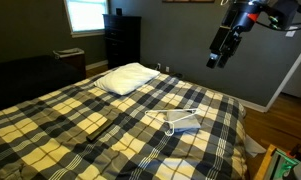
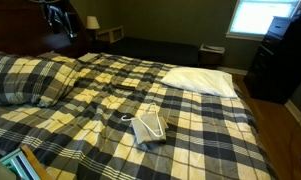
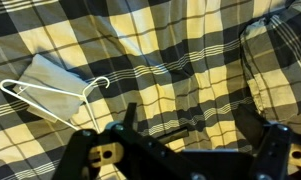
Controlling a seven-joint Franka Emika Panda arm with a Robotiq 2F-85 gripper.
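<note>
A white hanger (image 1: 171, 122) rests on a folded grey cloth (image 1: 186, 125), both lying on the checked bedspread. From the other side, the hanger (image 2: 155, 122) crosses the top of the grey cloth (image 2: 148, 130). In the wrist view, the hanger's hook (image 3: 98, 82) sticks out from the cloth (image 3: 52, 82) towards the middle of the picture. High above the bed is my gripper (image 1: 218, 60), well clear of both things. Its fingers stand wide apart in the wrist view, the gripper being open with bedspread and a thin dark item seen beyond the gap.
A thin dark item (image 1: 102, 128) lies by itself on the bedspread. White bedding (image 1: 127, 79) occupies the far part of the bed, and a checked pillow (image 2: 32, 80) is at the side near my arm. Much of the bedspread (image 2: 205, 130) is bare.
</note>
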